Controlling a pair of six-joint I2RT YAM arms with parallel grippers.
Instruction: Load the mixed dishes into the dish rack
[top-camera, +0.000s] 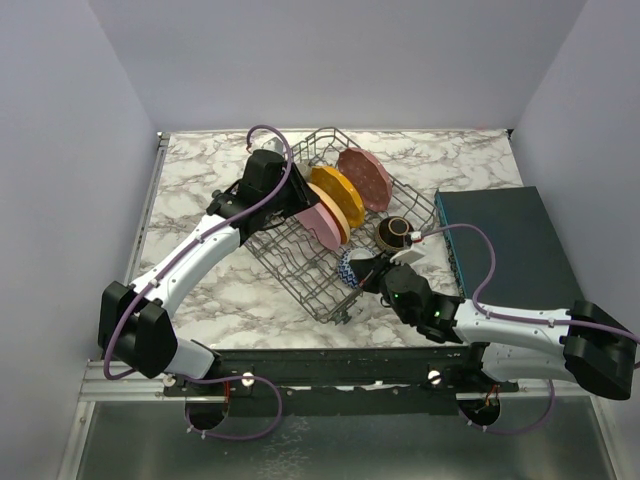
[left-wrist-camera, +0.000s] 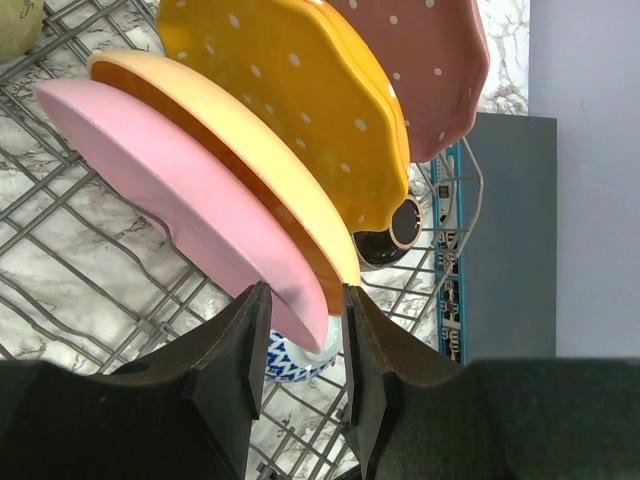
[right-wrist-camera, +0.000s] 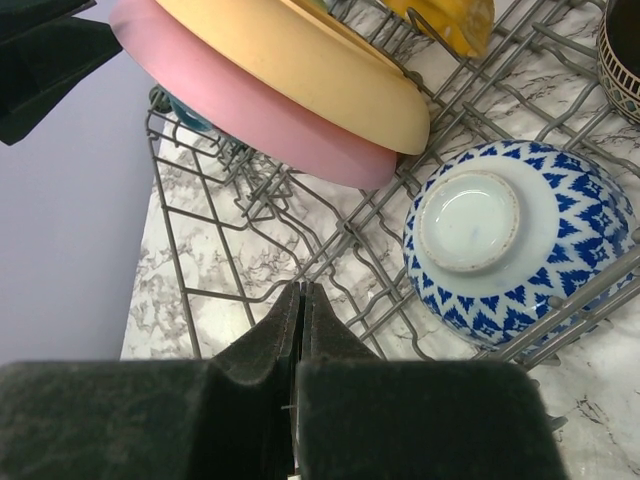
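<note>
Pink plate (left-wrist-camera: 200, 190), cream plate (right-wrist-camera: 300, 55), yellow scalloped plates (left-wrist-camera: 290, 110) and a dusky pink plate (top-camera: 365, 178) stand tilted in the rack (top-camera: 300, 290). My left gripper is over the pink plate; whether its fingers touch or grip that plate is unclear. A blue-and-white bowl (right-wrist-camera: 515, 245) lies upside down in the rack, beside my right gripper, which is shut with nothing between its fingers. A dark cup (top-camera: 393, 232) lies at the rack's right.
A dark flat board (top-camera: 505, 250) lies right of the rack. The marble counter (top-camera: 175, 170) is clear at the left and back.
</note>
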